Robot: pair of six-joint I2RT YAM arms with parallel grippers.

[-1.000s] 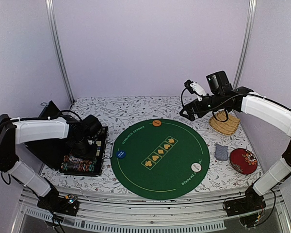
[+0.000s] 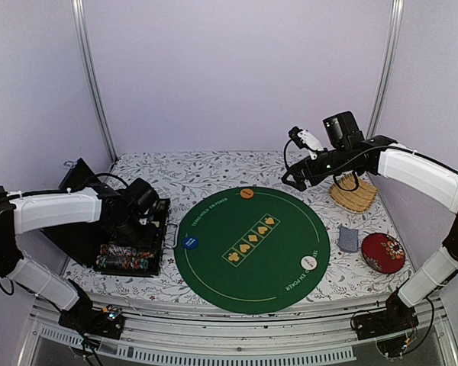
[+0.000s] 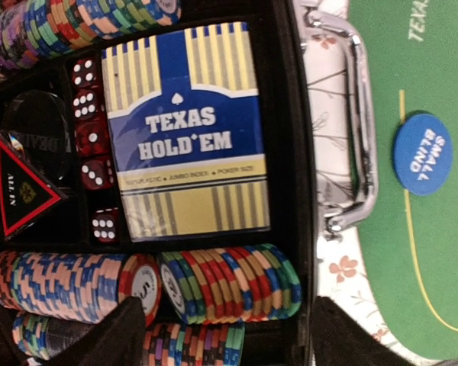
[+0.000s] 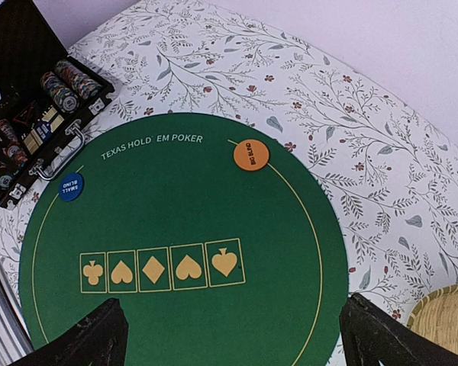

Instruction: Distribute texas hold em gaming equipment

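In the left wrist view, the open black case holds rows of poker chips, a Texas Hold'em card box, dark red dice and a triangular all-in marker. Above the near chip rows is my left gripper, its fingers apart; no object shows gripped. My right gripper stands open and empty above the round green mat. On that mat lie the blue small blind button, the orange big blind button and a white button.
To the right of the mat lie a woven basket, a grey cloth-like square and a red patterned round item. The case's metal handle juts toward the mat. The mat's middle is clear.
My left arm has shifted slightly over the case during the last second. The right arm and the buttons on the mat keep their places.
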